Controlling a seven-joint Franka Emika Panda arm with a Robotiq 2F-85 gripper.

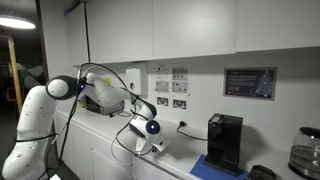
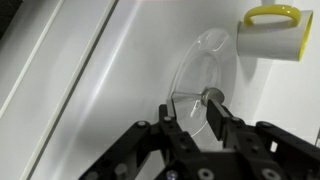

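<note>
In the wrist view, a clear oval dish (image 2: pixel 207 52) lies on the white counter, its near end hidden by my gripper. On the dish is a small metal piece with a thin stem and a rounded dark end (image 2: pixel 213 97), perhaps a spoon; its exact shape is hard to tell. My gripper reaches over the dish with its fingers apart, one near each end of the metal piece. Whether they touch it cannot be told. In the exterior view my gripper (image 1: pixel 148 150) is low at the counter, too small for detail.
A white mug with a yellow handle and inside (image 2: pixel 275 35) lies close to the dish's right side. In the exterior view, a black coffee machine (image 1: pixel 224 140) stands on a blue mat (image 1: pixel 212 170); a glass jug (image 1: pixel 305 153) is far right. The counter's edge runs along the left.
</note>
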